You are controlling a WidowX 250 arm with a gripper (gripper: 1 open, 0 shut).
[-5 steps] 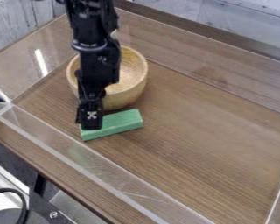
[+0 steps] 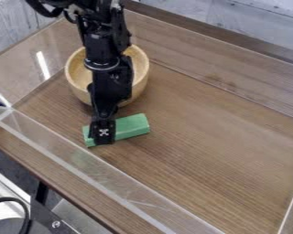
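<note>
My black gripper (image 2: 105, 128) reaches down from the top of the camera view, in front of a tan bowl (image 2: 135, 69). Its fingertips are at the left part of a green block (image 2: 132, 124), which lies on the wooden table just in front of the bowl. The gripper stands open, and its dark body hides part of the bowl and the block.
The wooden table (image 2: 211, 137) is clear to the right and behind. A clear plastic edge runs along the front left, with dark cables beyond it at the lower left.
The gripper has shifted slightly to the right and lower over the green block since about a second ago. The bowl has shifted slightly to the back left, and the block looks about where it was.
</note>
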